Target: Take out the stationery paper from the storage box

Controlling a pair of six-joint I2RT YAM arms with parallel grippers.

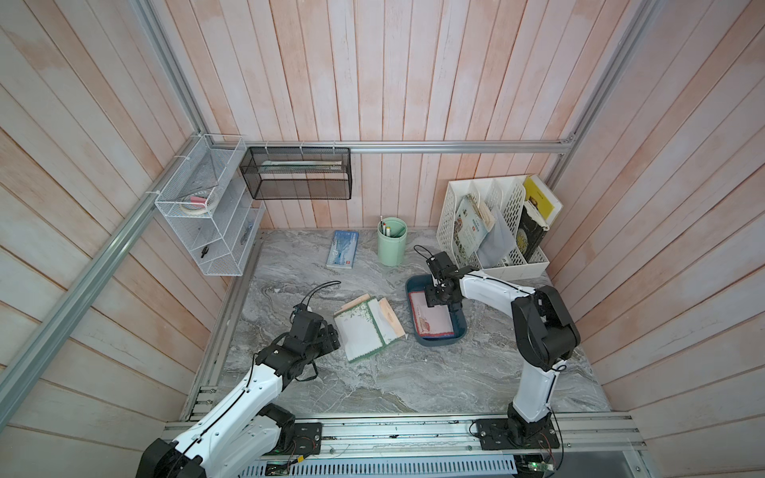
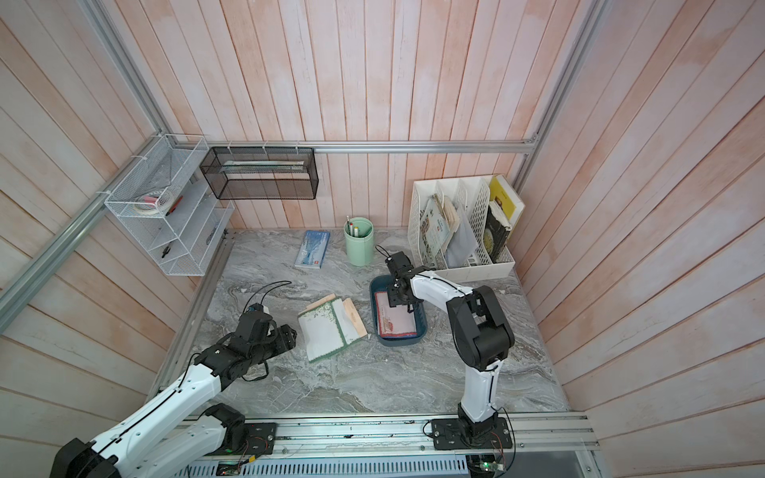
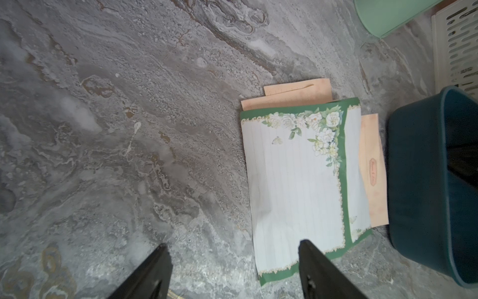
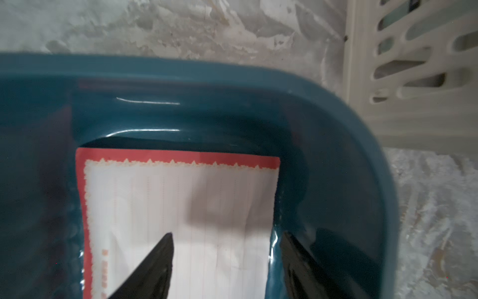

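Note:
A teal storage box (image 1: 435, 341) holds red-bordered stationery paper (image 4: 174, 209). My right gripper is over the box, its fingers apart above the paper and near its right edge, with nothing seen gripped. Left of the box, green-bordered floral paper (image 3: 293, 189) lies on the table over peach sheets (image 3: 372, 164). My left gripper stands open at the left of these sheets, empty.
A green pen cup (image 1: 391, 251) and a blue booklet (image 1: 342, 248) stand and lie behind the papers. A white file organiser (image 2: 470, 275) is close behind the box. The front of the table is mostly clear.

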